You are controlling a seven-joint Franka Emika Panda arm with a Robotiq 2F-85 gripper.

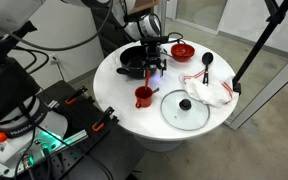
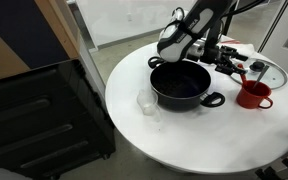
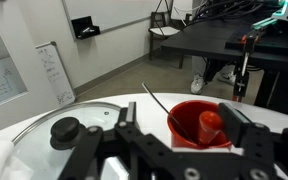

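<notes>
A red mug or small pot stands near the front of the round white table. Out of it rises a red-handled utensil, leaning up toward my gripper. In the wrist view the rounded handle end points at the camera, between the two dark fingers and closer to the right one. The fingers stand apart, with space visible on the handle's left. A second, thin dark stick also leans in the red vessel. Whatever part of the utensil is inside the vessel is hidden.
A black pot sits beside the arm, with a clear cup by it. A glass lid with a black knob, a white towel, a black ladle and a red bowl occupy the other side.
</notes>
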